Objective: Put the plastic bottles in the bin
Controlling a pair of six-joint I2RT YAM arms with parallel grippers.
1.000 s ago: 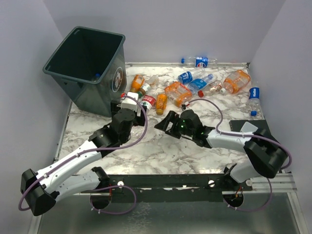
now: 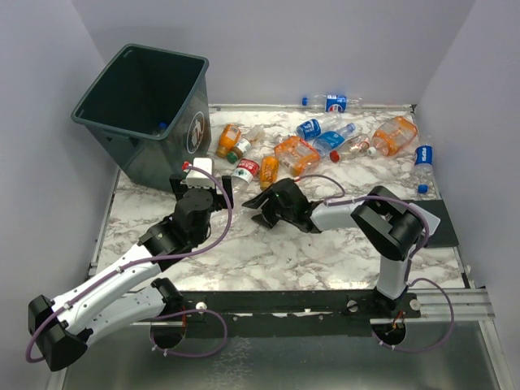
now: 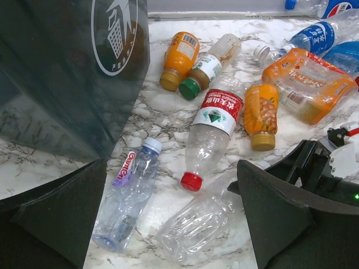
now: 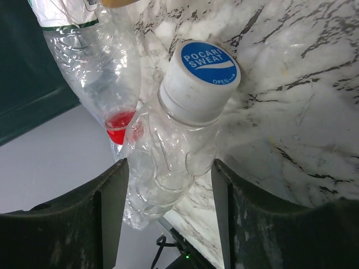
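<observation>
My left gripper (image 2: pixel 201 188) hangs open above the table beside the bin (image 2: pixel 146 114); in the left wrist view an Evian bottle (image 3: pixel 126 196) and a clear bottle (image 3: pixel 193 227) lie below it. My right gripper is part open around the clear Pocari Sweat bottle (image 4: pixel 168 140), white cap (image 4: pixel 196 84) pointing away from the fingers; whether they touch it is unclear. A red-capped water bottle (image 3: pixel 207 134) lies just beyond, with orange bottles (image 3: pixel 261 112) and other plastic bottles farther back.
Several more bottles (image 2: pixel 333 103) lie across the back and right of the table. A black pad (image 2: pixel 443 231) sits at the right edge. The front of the marble table (image 2: pixel 244 268) is clear.
My right arm has moved left onto the clear bottle. My left gripper shifted slightly left and down in the top view.
</observation>
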